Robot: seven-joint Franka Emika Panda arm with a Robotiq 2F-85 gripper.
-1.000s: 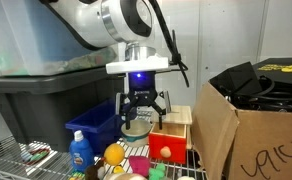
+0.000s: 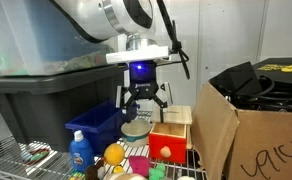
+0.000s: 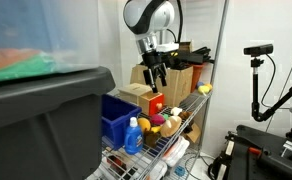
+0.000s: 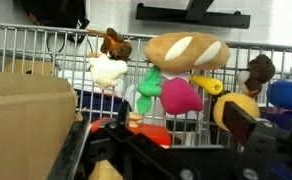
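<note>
My gripper [image 2: 142,108] hangs in the air, its fingers pointing down and spread apart, with nothing seen between the fingers. It is above the rear of the wire rack, near the wooden box with the red front [image 2: 167,148]. In the wrist view, dark fingers [image 4: 244,122] flank the lower middle. Red surfaces [image 4: 154,133] show between and below them. Ahead of the fingers lie a pink item [image 4: 181,97], a brown loaf [image 4: 186,50], a green piece [image 4: 146,88], a yellow piece [image 4: 208,84] and an orange ball [image 4: 233,108].
A blue bin [image 2: 98,125] and a blue bottle [image 2: 81,151] stand left of the box. The large grey tote [image 2: 46,105] walls off the left side. On the right, a cardboard box [image 2: 251,140] rises beside the rack. Loose toys crowd the rack's front.
My arm has risen slightly over the last second. It shifted a little higher. The fingers stayed apart, and the objects on the rack look unmoved.
</note>
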